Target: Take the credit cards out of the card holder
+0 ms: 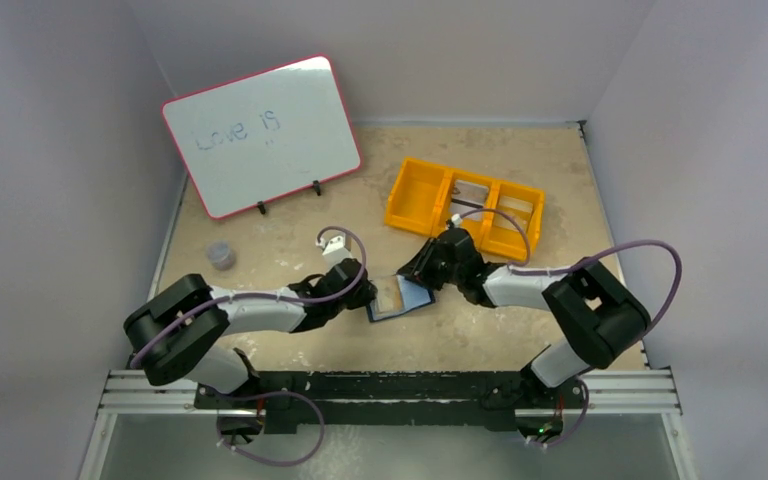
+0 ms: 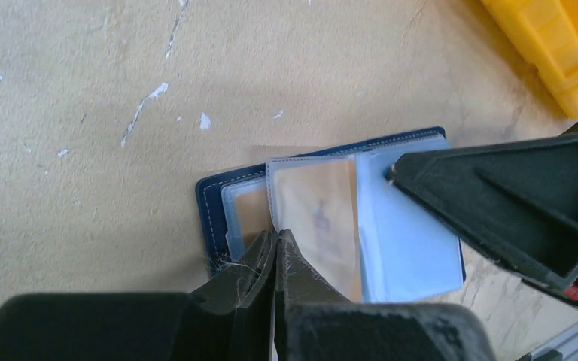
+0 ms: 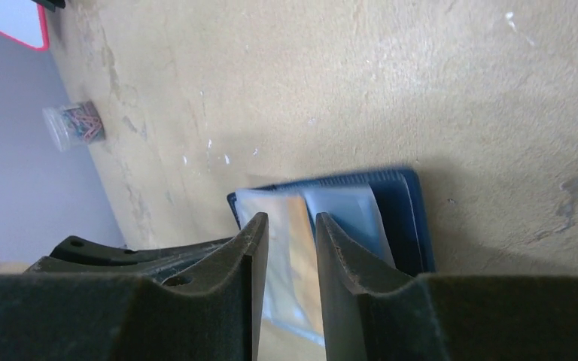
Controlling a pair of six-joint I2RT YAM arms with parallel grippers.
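Note:
An open card holder (image 1: pixel 410 298) with navy cover, blue pages and clear sleeves lies at the table's middle. In the left wrist view its clear sleeve (image 2: pixel 316 210) looks beige, beside a blue page (image 2: pixel 410 241). My left gripper is shut at the holder's left edge; I see nothing held between its fingers. My right gripper is over the holder's sleeves (image 3: pixel 278 256), its fingertips a little apart; whether anything is between them is unclear.
An orange three-compartment tray (image 1: pixel 415 190) with cards stands behind the holder. A whiteboard (image 1: pixel 260 135) is at back left, a small clear container (image 1: pixel 221 255) at left. The front table is clear.

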